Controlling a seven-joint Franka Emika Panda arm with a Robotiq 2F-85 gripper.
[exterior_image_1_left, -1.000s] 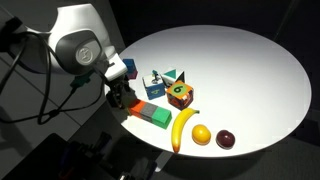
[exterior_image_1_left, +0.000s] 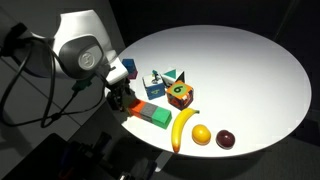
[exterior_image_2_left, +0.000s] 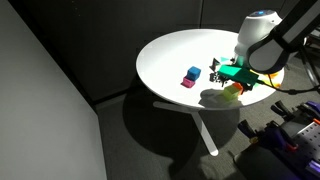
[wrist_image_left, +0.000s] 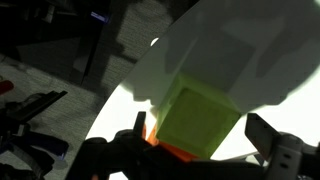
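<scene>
My gripper is open above the near edge of the round white table. In the wrist view, a yellow-green block (wrist_image_left: 198, 118) lies between and beyond its fingers, with clear gaps on both sides. A red-orange block (wrist_image_left: 180, 151) shows partly beneath it. Exterior view 1 has my gripper (exterior_image_1_left: 122, 100) at the left end of a row holding a red-orange block (exterior_image_1_left: 136, 107) and a green block (exterior_image_1_left: 161, 117). From the other side, a yellow-green block (exterior_image_2_left: 230, 94) and a red-orange one (exterior_image_2_left: 239, 87) appear below my gripper; the fingertips are hard to make out there.
A banana (exterior_image_1_left: 184, 128), an orange ball (exterior_image_1_left: 201, 134) and a dark red ball (exterior_image_1_left: 225, 139) lie right of the row. Behind it stand a patterned orange cube (exterior_image_1_left: 180, 95) and a blue-and-white cube (exterior_image_1_left: 153, 86). A blue (exterior_image_2_left: 194, 73) block sits on top of a pink one. The table's far side is free.
</scene>
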